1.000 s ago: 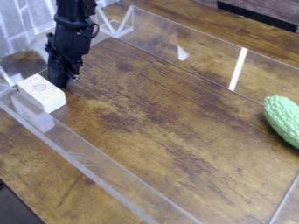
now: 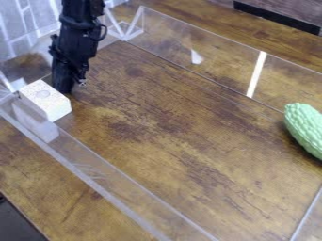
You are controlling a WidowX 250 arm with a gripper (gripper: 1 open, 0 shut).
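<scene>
The black robot arm reaches down at the upper left of the camera view, its gripper (image 2: 66, 80) low in the corner of a clear-walled enclosure. Its fingers are dark and partly hidden, with nothing visible held in them; it looks shut. Just below and left of it, a white block (image 2: 45, 100) with a faint round mark on top sits against the left clear wall. A pale green bumpy gourd-like object (image 2: 306, 128) lies at the right edge.
Low transparent walls (image 2: 137, 200) surround the wooden floor (image 2: 183, 132), with white strips on the back wall. The middle of the floor is clear. A white curtain hangs behind at the upper left.
</scene>
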